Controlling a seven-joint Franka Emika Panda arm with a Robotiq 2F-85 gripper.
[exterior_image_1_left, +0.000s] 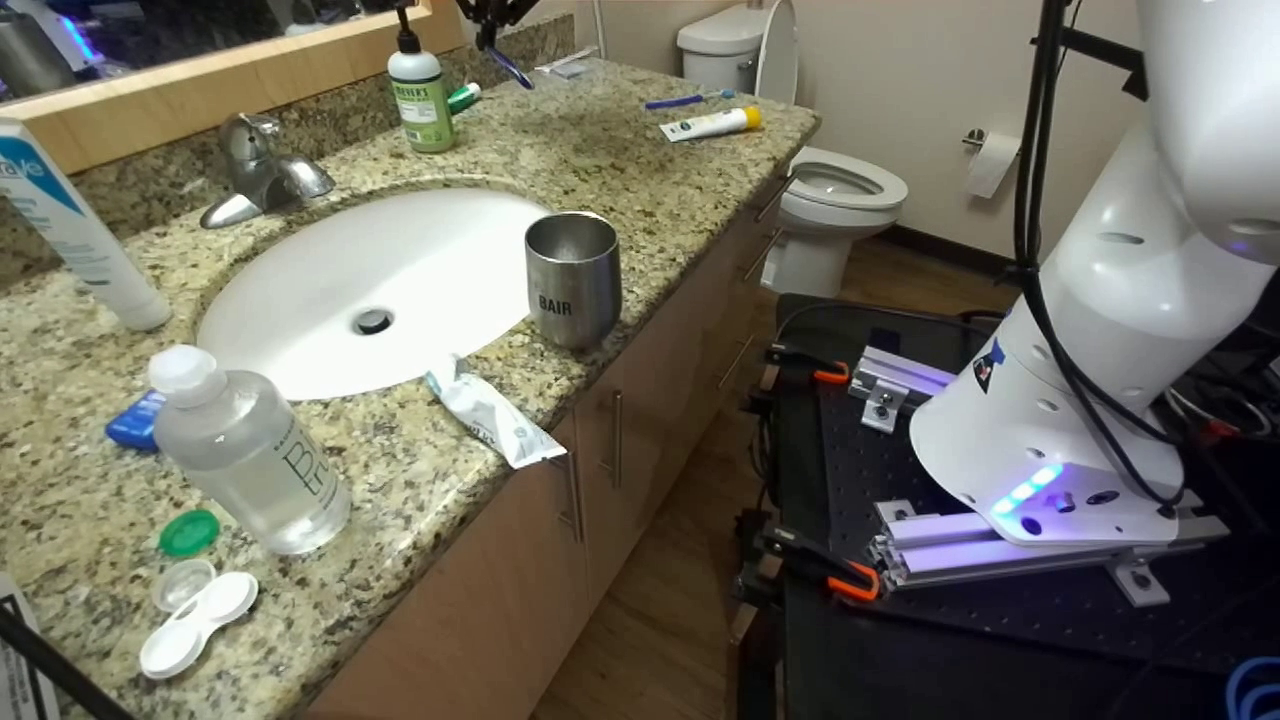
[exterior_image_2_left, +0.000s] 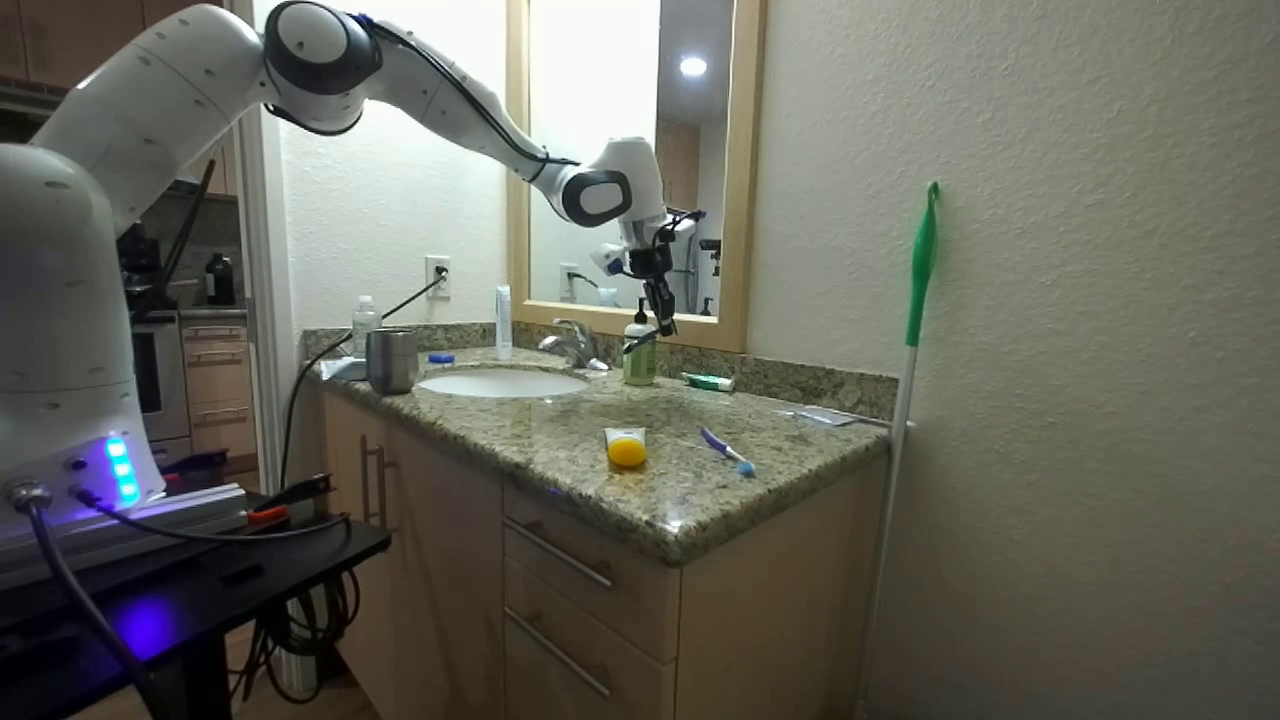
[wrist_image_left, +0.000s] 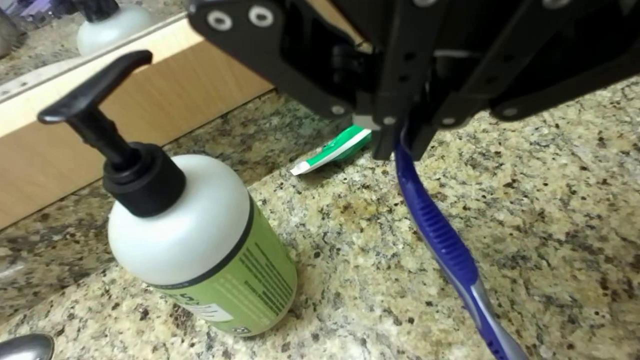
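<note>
A blue-purple toothbrush runs down and to the right in the wrist view, its upper end pinched by my gripper, which is shut on it. Above the back of the counter, near the soap bottle, the gripper hangs with the brush clear of the stone. Exterior view 1 has just the brush and the fingers at the top edge. Far from it, near the counter's front edge beside the sink, stands a steel cup, upright. The brush's lower end is cut off in the wrist view.
Behind the gripper lies a green tube. A second toothbrush and a yellow-capped tube rest on the right part of the counter. The sink and faucet lie between soap bottle and cup. A clear bottle stands nearer.
</note>
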